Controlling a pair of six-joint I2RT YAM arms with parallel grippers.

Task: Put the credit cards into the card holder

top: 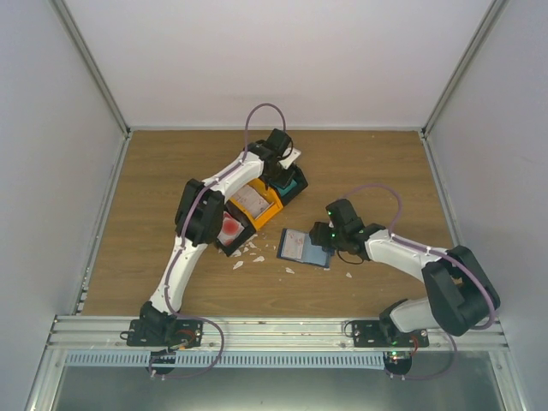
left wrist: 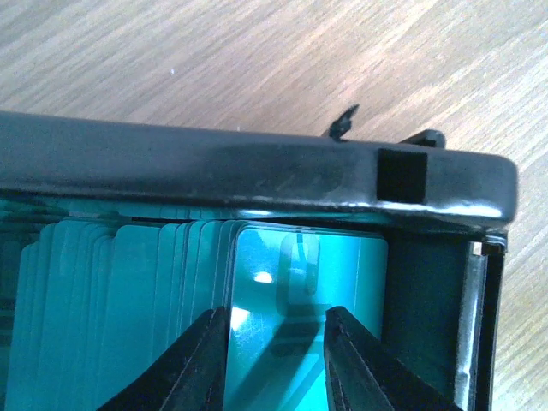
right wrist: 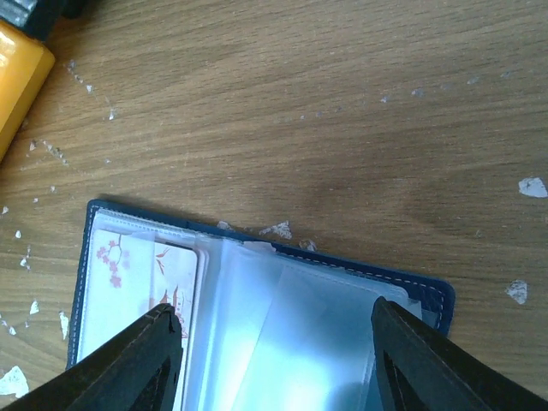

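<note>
Teal cards (left wrist: 133,300) stand in a row inside a black box (left wrist: 248,171). Over the front card (left wrist: 351,265) at the row's right end is my left gripper, its fingers apart; whether they touch the card is unclear. From above, the left arm hides part of these cards (top: 289,187). The blue-edged card holder (top: 305,248) lies opened flat on the table. A white card with pink flowers (right wrist: 128,274) sits in its left clear pocket, while the right pocket (right wrist: 317,334) looks empty. My right gripper hovers above the holder, open and empty.
An orange box (top: 264,211) of pale cards and a black box (top: 235,229) of red-and-white cards adjoin the teal one. White scraps (top: 239,265) litter the table near the holder. The table's right and far right are clear.
</note>
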